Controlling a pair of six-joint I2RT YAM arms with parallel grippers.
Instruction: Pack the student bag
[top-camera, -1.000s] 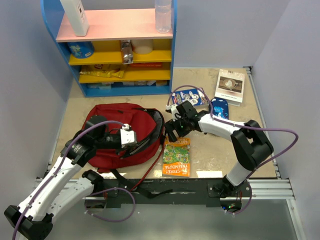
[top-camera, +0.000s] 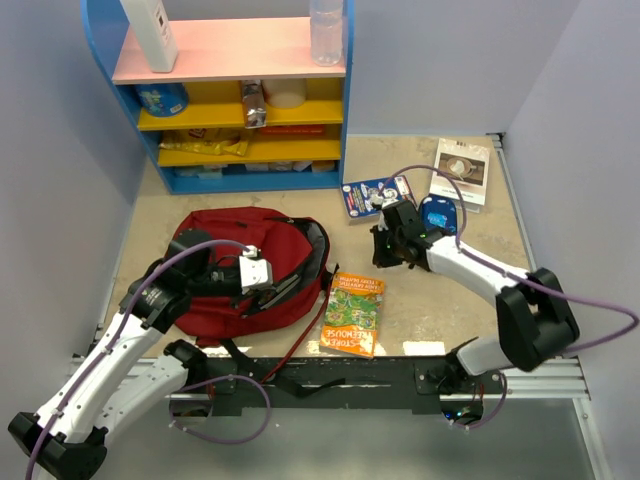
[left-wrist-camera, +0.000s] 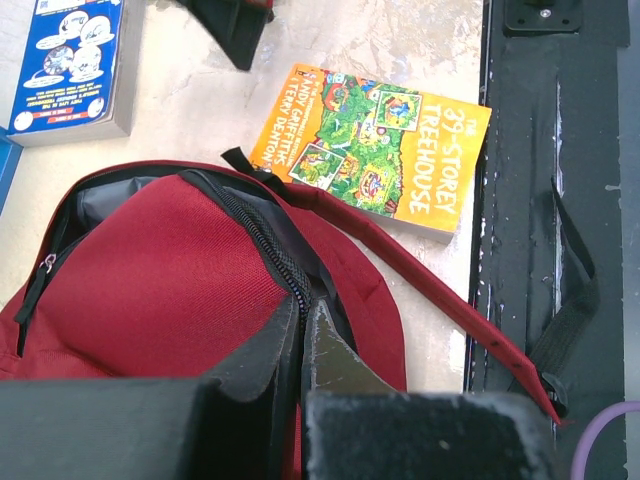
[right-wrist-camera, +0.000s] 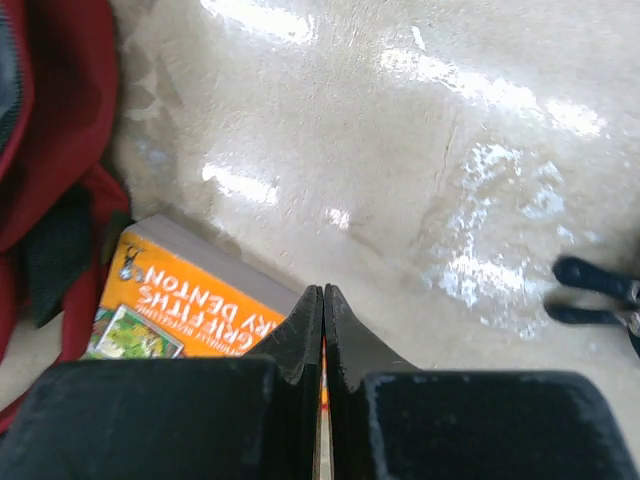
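Note:
The red bag (top-camera: 225, 300) lies at the left of the table, its opening toward the right. My left gripper is shut on the bag's zipped edge. An orange and green book (top-camera: 351, 312), "The 39-Storey Treehouse", lies flat beside the bag's red strap (left-wrist-camera: 420, 270). Above the table, just beyond the book's top end, is my right gripper, its fingers together and nothing showing between them. Farther back are a blue book (top-camera: 365, 197), a blue case (top-camera: 438, 213) partly behind the right arm, and a white-covered book (top-camera: 462, 172).
A blue shelf unit (top-camera: 255, 180) with yellow boards stands at the back, holding several items. Black straps (top-camera: 300, 386) hang over the table's front edge. Bare table lies right of the orange book; two dark prongs (right-wrist-camera: 590, 290) show there in the right wrist view.
My right gripper was over the orange book's top end, its fingers parted a second ago; it has since shut and moved right. The book has shifted slightly. The left arm and bag look unmoved.

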